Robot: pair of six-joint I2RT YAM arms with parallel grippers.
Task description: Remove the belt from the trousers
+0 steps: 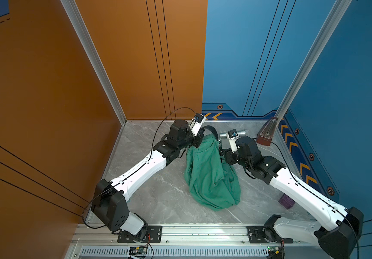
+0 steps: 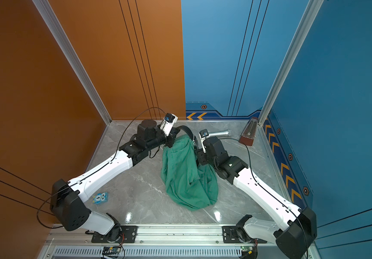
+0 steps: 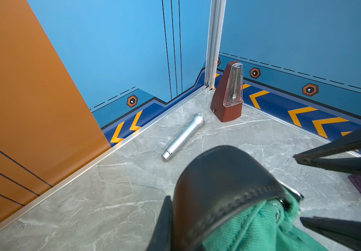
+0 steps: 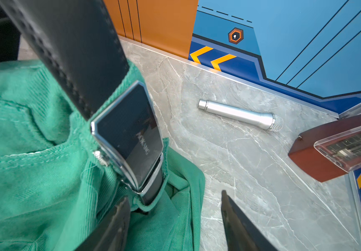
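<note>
Green trousers lie bunched mid-floor, with a black leather belt threaded along the waistband and a metal buckle clear in the right wrist view. My left gripper is at the waistband's top beside the looped strap; its fingers are mostly hidden in its wrist view, so what lies between them is unclear. My right gripper is part open just below and around the buckle end, its fingertips apart, with nothing visibly held.
A silver microphone lies at the back right, beside a reddish metronome in the corner. A purple block sits at the front right, a small blue item at the front left. Walls enclose the floor.
</note>
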